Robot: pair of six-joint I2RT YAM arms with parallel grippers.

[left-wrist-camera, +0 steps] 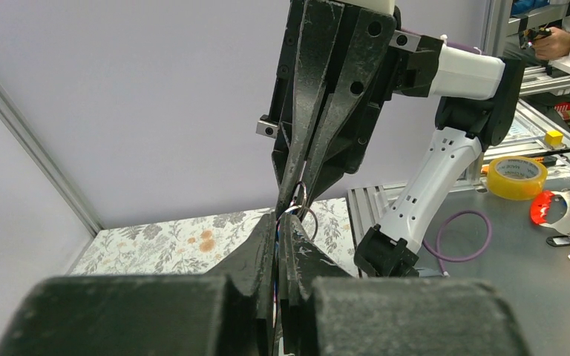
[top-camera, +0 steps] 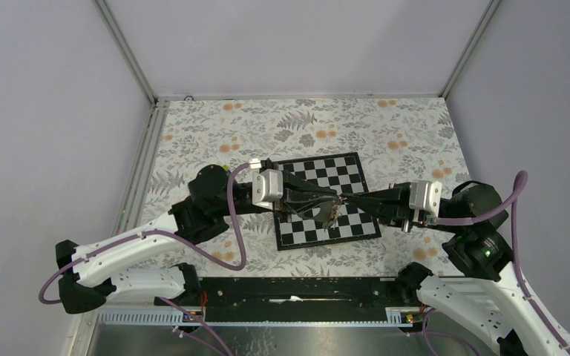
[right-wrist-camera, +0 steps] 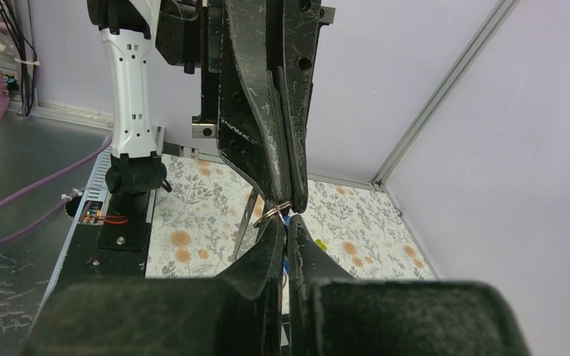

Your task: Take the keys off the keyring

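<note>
My left gripper [top-camera: 336,198] and right gripper [top-camera: 344,196] meet tip to tip above the checkered board, the left one shut on the keyring. Its thin metal loop [left-wrist-camera: 312,215] stands out beside the fingertips in the left wrist view. From the right wrist, the wire ring [right-wrist-camera: 265,216] shows at the joined tips. Below them in the top view hang the keys [top-camera: 329,216], small and partly hidden by the fingers. The right gripper is also shut; whether thin wire lies between its tips is hard to tell.
A black-and-white checkered board [top-camera: 319,236] lies under the grippers on a flowered mat [top-camera: 386,141]. Walls close off the back and both sides. Free mat surrounds the board. A tape roll [left-wrist-camera: 516,178] stands off to the side in the left wrist view.
</note>
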